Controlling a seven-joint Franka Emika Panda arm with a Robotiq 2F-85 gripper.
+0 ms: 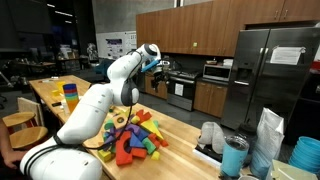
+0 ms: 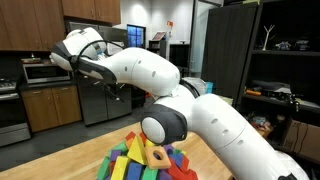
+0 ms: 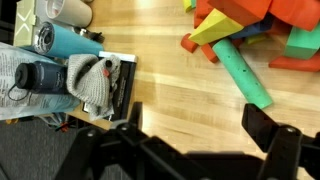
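My gripper stands open over the wooden table (image 3: 185,75) in the wrist view, its fingertips wide apart and only bare wood between them. A green block (image 3: 242,73) lies close to the right finger. Beyond it is a heap of coloured blocks, with a yellow block (image 3: 215,27) and a red block (image 3: 296,12) at its near side. In exterior view 1 the arm reaches high above the table, well clear of the block pile (image 1: 135,135).
Along one table edge lie a grey cloth (image 3: 92,83) on a dark tray, a blue tumbler (image 3: 58,40) and a dark bottle (image 3: 38,75). A multicoloured stack (image 1: 70,95) stands at the far left. The table between pile and cloth is clear.
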